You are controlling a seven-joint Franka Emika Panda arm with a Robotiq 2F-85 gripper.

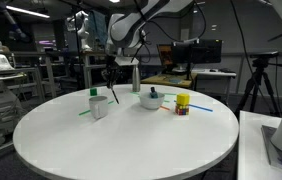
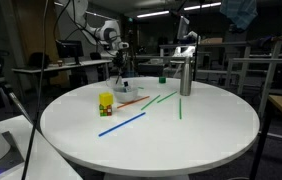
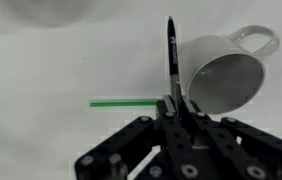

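In the wrist view my gripper is shut on a dark pen [image 3: 172, 45] with light lettering, which sticks out past the fingertips. Beside the pen, a white mug [image 3: 192, 55] lies below with its opening facing the camera and its handle to the upper right. From exterior view 1, the pen [image 1: 115, 95] hangs steeply just right of the mug [image 1: 98, 108], which stands upright on the table. Whether the pen's tip is over the mug's rim cannot be told.
A white bowl [image 1: 151, 103] holding dark items stands right of the mug, with yellow blocks [image 1: 182, 101] beyond it. Blue [image 2: 122, 124], orange [image 2: 134, 102] and green sticks [image 2: 180, 108] lie on the round white table [image 2: 211, 130]. A metal bottle [image 2: 186, 80] stands behind. The table's front is clear.
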